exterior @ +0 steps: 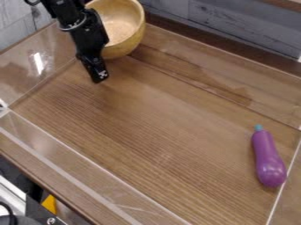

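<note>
My black gripper [98, 72] hangs low over the upper left of the wooden table, just in front of a cream bowl [122, 26]. Its fingers look shut, with nothing visible between them. The bowl is partly hidden behind the arm. A purple eggplant-like object [268, 161] lies at the right side of the table, far from my gripper.
The middle and lower part of the wooden table [150, 149] is bare. Raised edges border it at the back and along the left. A small yellow item [48, 202] shows below the lower-left edge.
</note>
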